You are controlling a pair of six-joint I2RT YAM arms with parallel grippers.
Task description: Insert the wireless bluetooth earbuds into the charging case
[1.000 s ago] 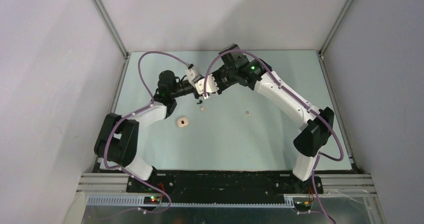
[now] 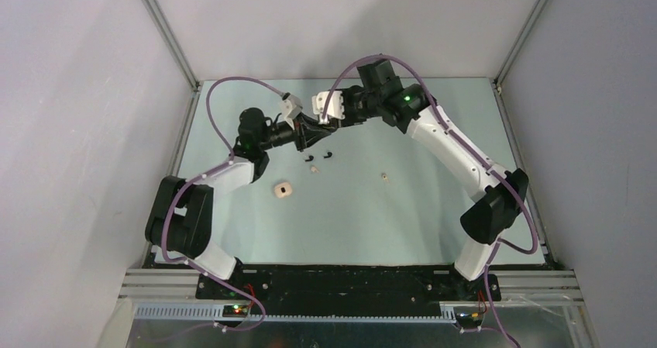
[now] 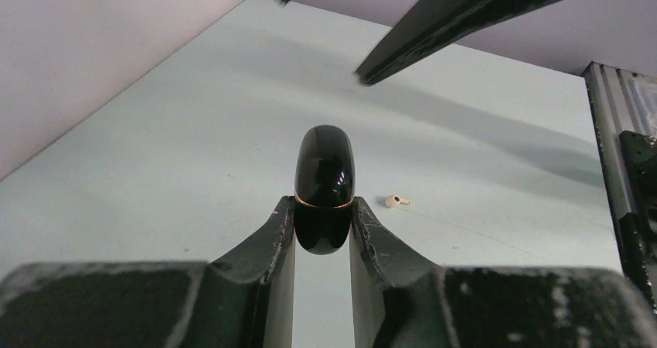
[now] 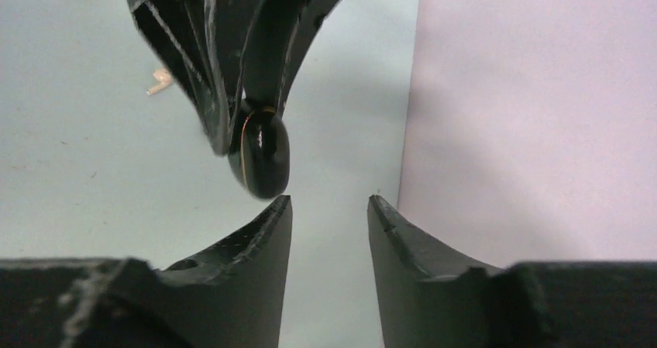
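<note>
My left gripper is shut on a glossy black oval charging case [image 3: 324, 162], upright between its fingertips in the left wrist view. The same case [image 4: 263, 150] hangs in the left fingers in the right wrist view. My right gripper stands open just beside it, nothing between its fingertips. On the table in the top view lie two small black pieces, likely earbuds [image 2: 309, 159] [image 2: 328, 154], below the grippers.
A pale pink square case [image 2: 283, 189] and small pale earbuds [image 2: 314, 170] [image 2: 384, 176] lie on the table [image 2: 356, 224]. The front half of the table is mostly clear. Walls stand at the back and sides.
The right arm has moved toward the back and slightly right. The left gripper has shifted slightly, and the small black pieces beneath are more exposed in the top view.
</note>
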